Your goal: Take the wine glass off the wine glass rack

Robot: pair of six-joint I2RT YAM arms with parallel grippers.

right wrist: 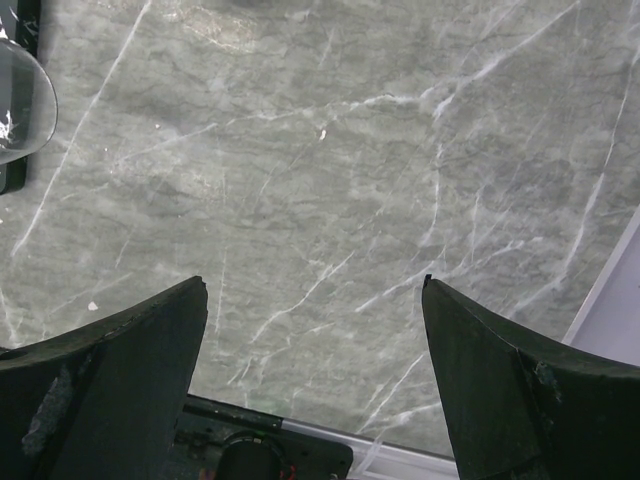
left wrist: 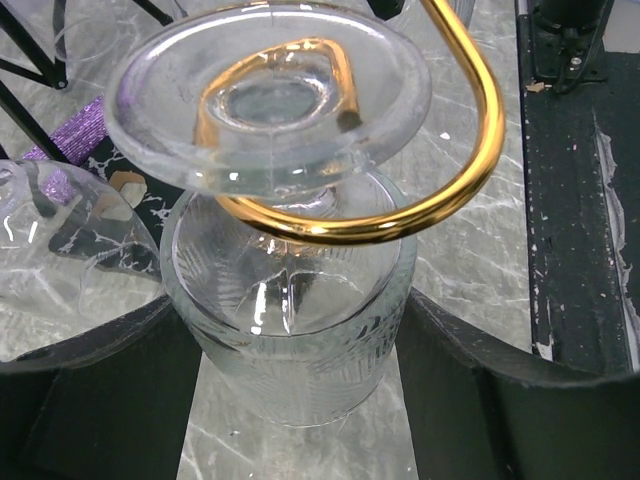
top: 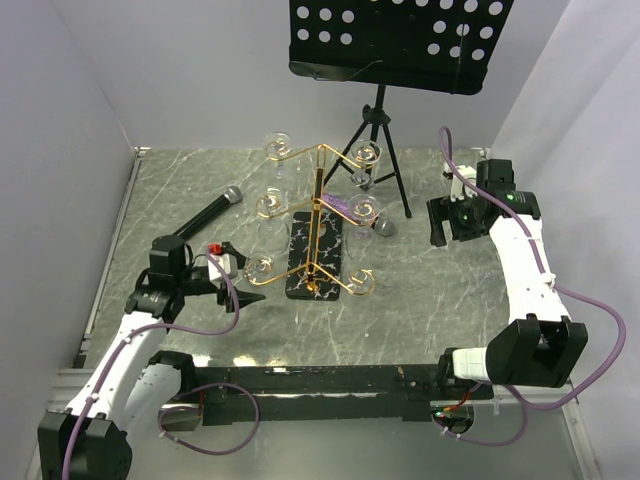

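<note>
In the left wrist view a clear wine glass (left wrist: 290, 345) hangs upside down, its round foot resting over a gold hook (left wrist: 486, 150) of the rack. The fingers of my left gripper press against the bowl from both sides, shut on it. From above, the gold wine glass rack (top: 317, 225) stands mid-table on a black marbled base (top: 300, 240), and my left gripper (top: 252, 278) is at its front left hook. Further wine glasses hang on the back and middle hooks; the front right hook (top: 360, 283) holds one too. My right gripper is open and empty over bare table.
A black microphone (top: 208, 212) lies at the left, and a purple one (top: 345, 208) lies behind the rack's right side. The music stand (top: 380, 115) has its tripod legs at the back. Clear tabletop (top: 430, 310) lies front right.
</note>
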